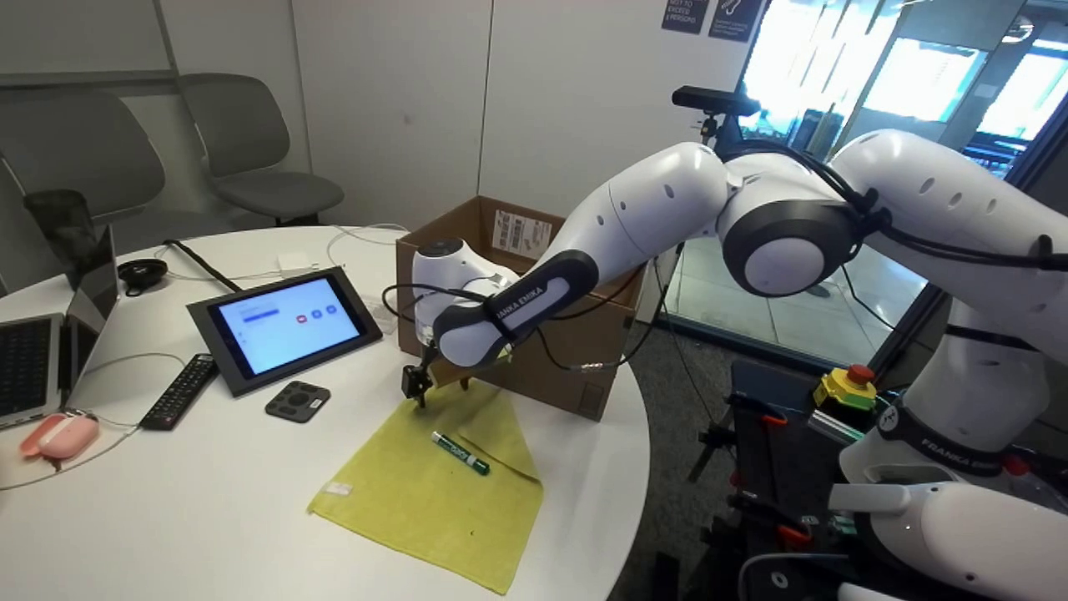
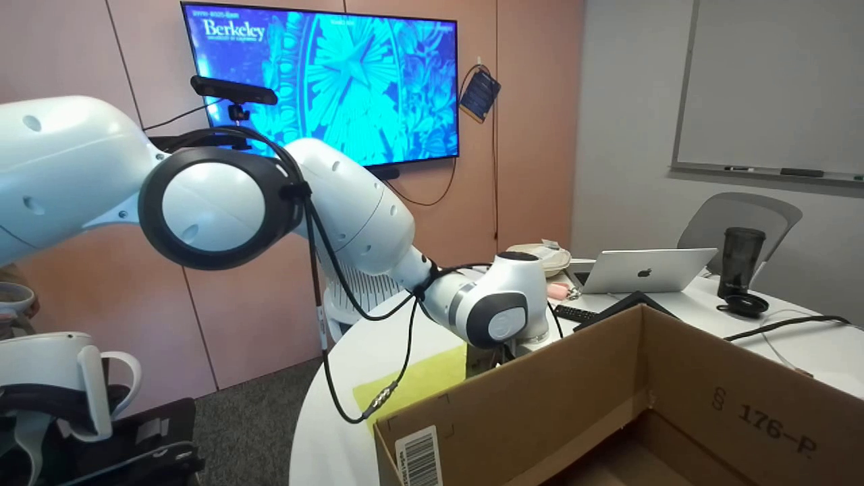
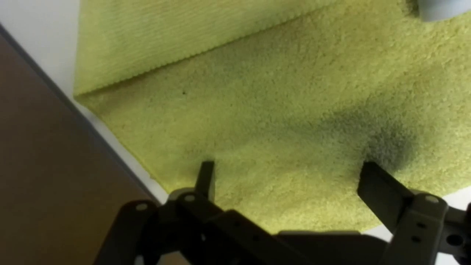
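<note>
A yellow cloth (image 1: 430, 511) lies mostly flat on the white table, one side folded over along a crease. On it rests a green marker (image 1: 460, 454); in the wrist view just a pale end of it, it seems, shows at the top right corner. My gripper is open, its two fingers (image 3: 386, 194) wide apart low over the cloth's far end, beside the cardboard box. Only cloth shows between them, and whether the fingertips touch it I cannot tell. In exterior view 2 the box wall and the arm hide the fingertips.
An open cardboard box (image 2: 518, 405) stands close alongside the gripper, its wall near one finger. A tablet (image 1: 290, 325), a small dark pad (image 1: 297, 401), a remote (image 1: 180, 391) and a laptop (image 1: 30, 366) occupy the table's left side. The front left table is clear.
</note>
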